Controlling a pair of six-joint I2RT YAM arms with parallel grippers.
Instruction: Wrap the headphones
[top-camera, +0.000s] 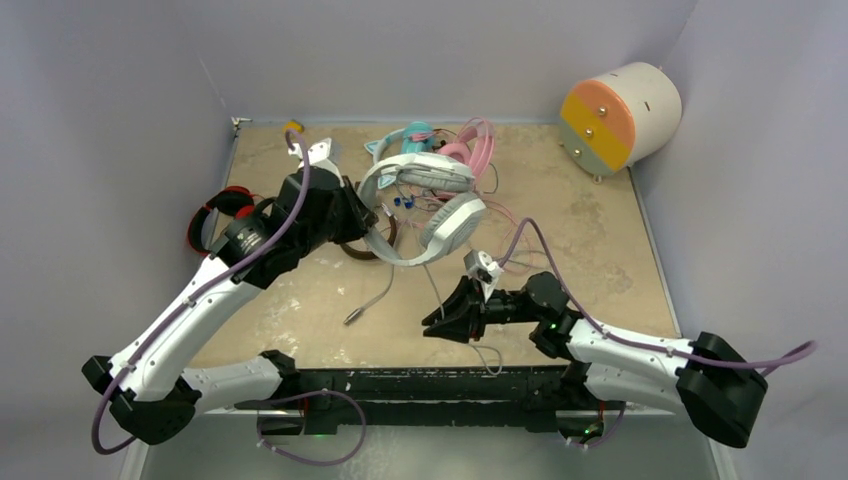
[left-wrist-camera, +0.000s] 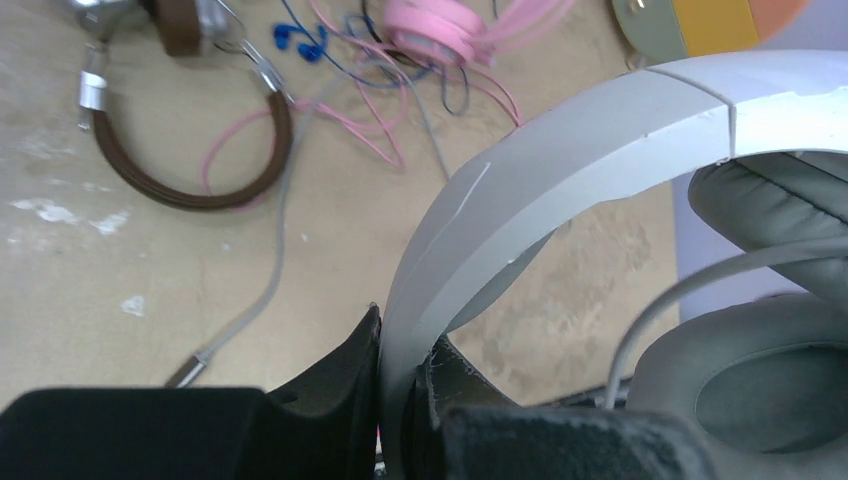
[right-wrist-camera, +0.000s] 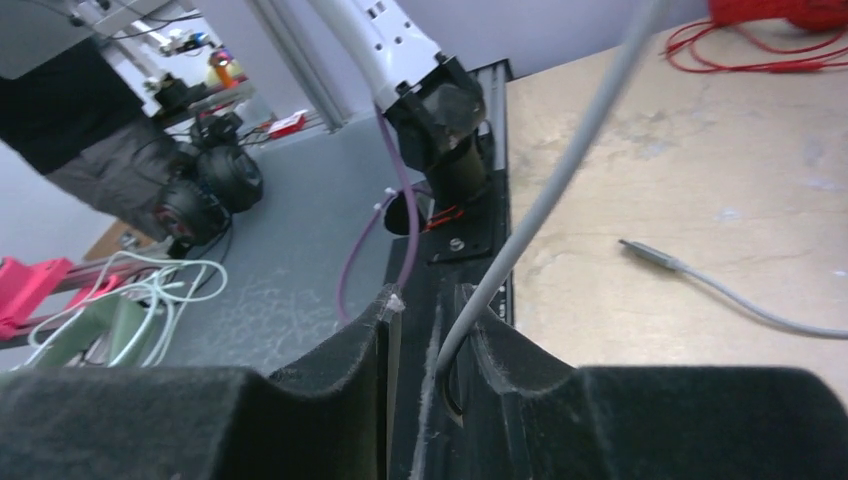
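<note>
White-and-grey headphones (top-camera: 450, 215) hang in the air, my left gripper (top-camera: 362, 222) shut on their headband (left-wrist-camera: 560, 150). In the left wrist view the band fills the right side, ear pads beside it. A grey cable (top-camera: 432, 288) runs down from the headphones to my right gripper (top-camera: 438, 325), which sits low near the front edge. In the right wrist view the cable (right-wrist-camera: 540, 210) passes between its fingertips, which stand apart; whether it is gripped is unclear. The cable's plug (top-camera: 353, 316) lies on the tabletop (top-camera: 270, 320).
Pink headphones (top-camera: 478, 150), cyan ones (top-camera: 416, 140), a brown-banded pair (left-wrist-camera: 180, 200) and tangled wires lie at the back. Red-and-black headphones (top-camera: 205, 215) are at left. A striped drum (top-camera: 620, 115) stands back right. The right of the table is otherwise clear.
</note>
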